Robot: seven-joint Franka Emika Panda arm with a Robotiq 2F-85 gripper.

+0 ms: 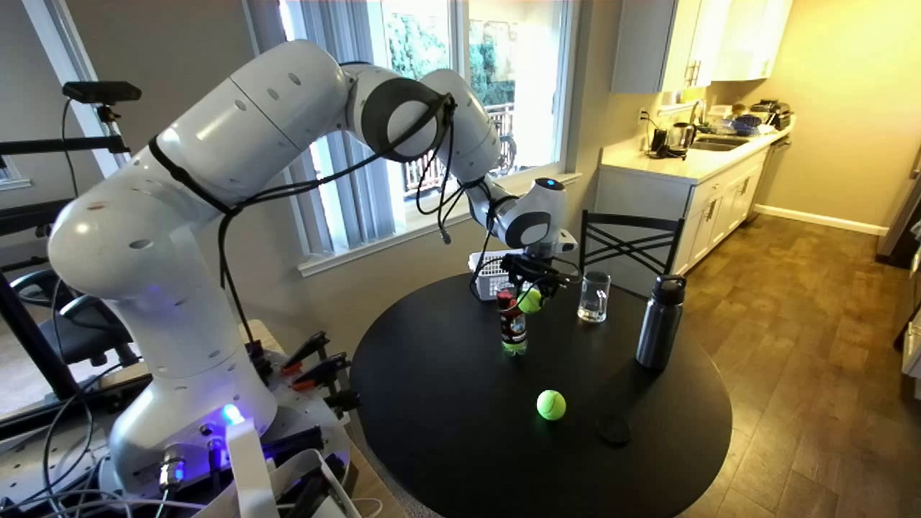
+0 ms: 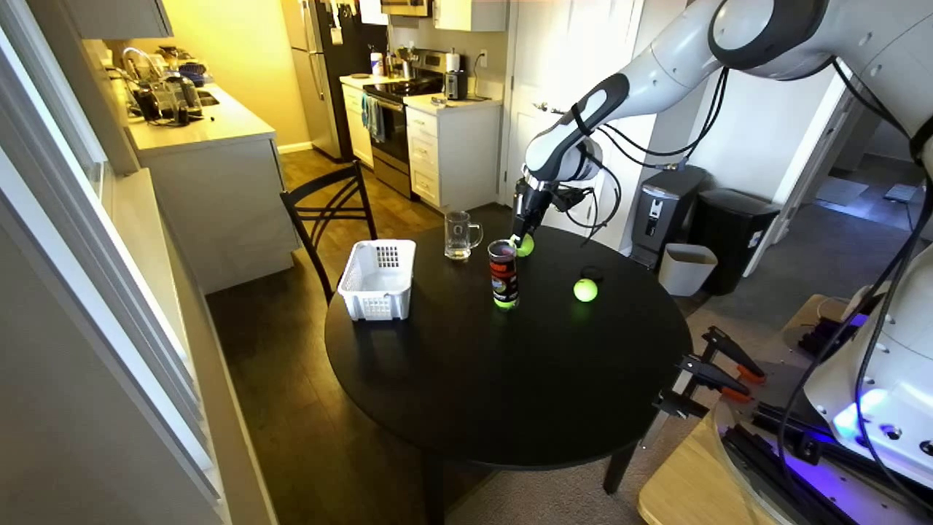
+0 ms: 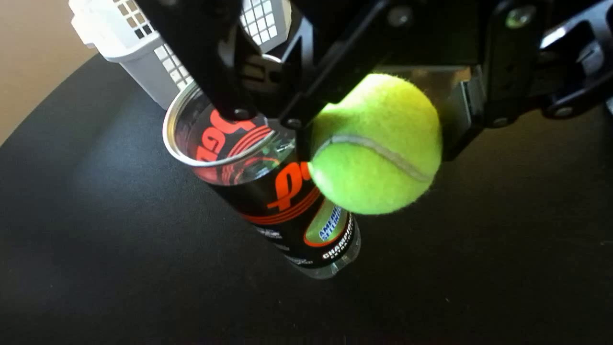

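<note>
A tennis ball is clamped between the fingers of my gripper, raised above the table. Below and beside it a clear tennis ball can with a black and red label stands upright, its top uncovered. In the wrist view the ball overlaps the can's right side, outside the rim; whether they touch I cannot tell. Green shows at the can's bottom in exterior view 2. A second tennis ball rests on the black table, nearer the front. The far side of the held ball is hidden by the fingers.
Behind the can is a white basket. A glass mug and a dark metal bottle stand toward the right in exterior view 1. A flat black disc lies nearby. The table's left and front are otherwise clear.
</note>
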